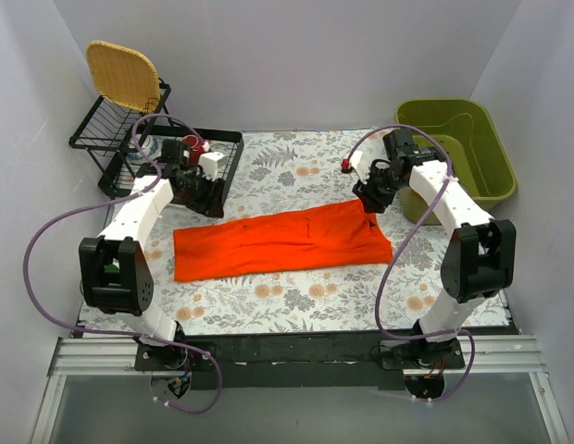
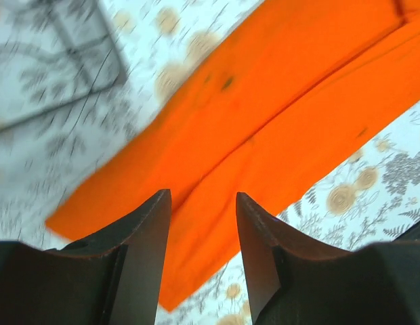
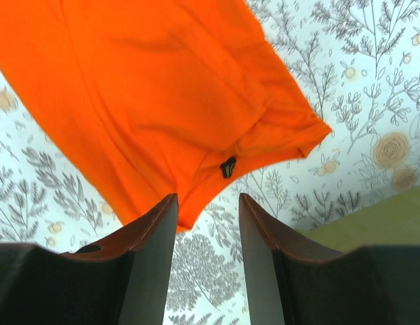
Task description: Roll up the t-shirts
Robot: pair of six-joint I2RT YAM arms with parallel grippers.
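Note:
Across the middle of the table lies an orange-red t-shirt (image 1: 278, 242), folded into a long flat strip with a lengthwise crease and some loose folds at its right end. My left gripper is open above the strip's left end, with orange cloth seen below and between its fingers but not gripped. Over the right end my right gripper also stands open, empty. In the right wrist view a small dark tag (image 3: 227, 167) shows on the shirt's (image 3: 162, 81) crumpled end.
A black dish rack (image 1: 233, 148) holding a red bowl (image 1: 194, 145) stands at back left, partly behind the left arm. The green bin (image 1: 472, 139) occupies the back right. Patterned table cloth (image 1: 296, 301) is free in front of the shirt.

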